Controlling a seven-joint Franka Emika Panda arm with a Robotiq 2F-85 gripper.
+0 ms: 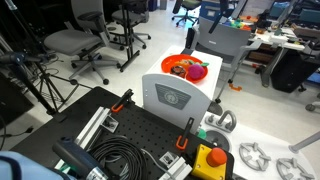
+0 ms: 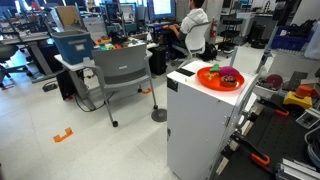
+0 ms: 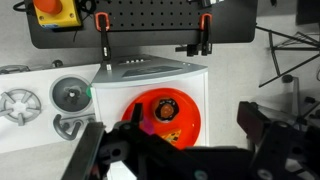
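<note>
My gripper stands open high over a red plate [image 3: 190, 112], its dark fingers spread wide at the bottom of the wrist view. Nothing shows between them. On the plate lie a round brown item [image 3: 166, 107], a purple-red item [image 3: 149, 127] partly hidden by a finger, and an orange piece [image 3: 174, 136]. The plate [image 2: 207, 83] rests on top of a white cabinet [image 2: 195, 125] in exterior view 2, where the purple item [image 2: 230, 73] is clear to see. A green bit [image 1: 205, 64] shows beside it in exterior view 1.
A toy sink [image 3: 70, 95] and stove burner [image 3: 19, 104] lie left of the plate in the wrist view. A yellow box with a red button [image 3: 66, 12] sits on the dark perforated table [image 3: 150, 14]. Coiled black cable [image 1: 120, 157] and clamps occupy the near side. Chairs stand beyond.
</note>
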